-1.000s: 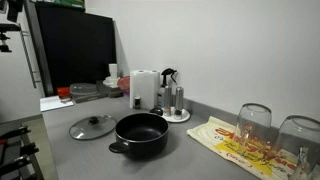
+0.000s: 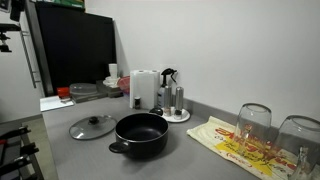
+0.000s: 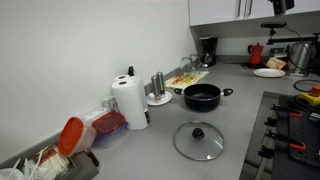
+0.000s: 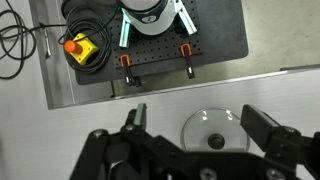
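A black pot (image 2: 142,134) stands uncovered on the grey counter, with its two side handles showing in exterior view 2. Its glass lid (image 3: 199,140), with a dark knob, lies flat on the counter apart from the pot. The wrist view looks down on the lid (image 4: 215,138) near the right finger, while the pot is out of that view. My gripper is open, its fingers wide apart and nothing held between them. It hangs high above the counter's edge, well clear of the lid.
A paper towel roll (image 3: 130,101), a plate with shakers (image 2: 176,115) and a spray bottle (image 2: 170,88) stand along the wall. Upturned glass jars (image 2: 253,122) rest on a patterned cloth (image 2: 223,139). Bare counter surrounds the lid's near side.
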